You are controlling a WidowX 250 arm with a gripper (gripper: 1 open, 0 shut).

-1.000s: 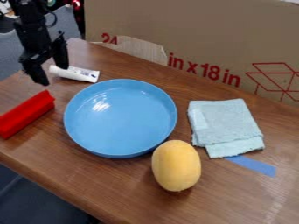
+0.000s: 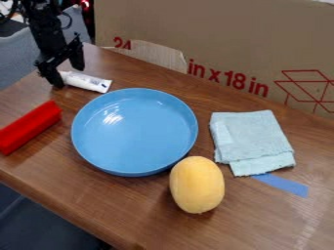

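My black gripper [image 2: 64,68] is at the upper left, low over the left end of a white tube [image 2: 89,83], with its fingers open. A blue plate [image 2: 135,132] lies in the middle of the table. A red block-like object [image 2: 29,128] lies at the left edge, and a yellow mango-like object [image 2: 197,185] sits at the front right, beside the plate.
A folded pale cloth [image 2: 252,143] lies right of the plate, with blue tape [image 2: 280,183] below it. A large cardboard box [image 2: 222,49] stands along the back. Bare wood [image 2: 131,215] shows at the front.
The gripper has shifted a little to the right, toward the white tube. The objects on the table look unmoved.
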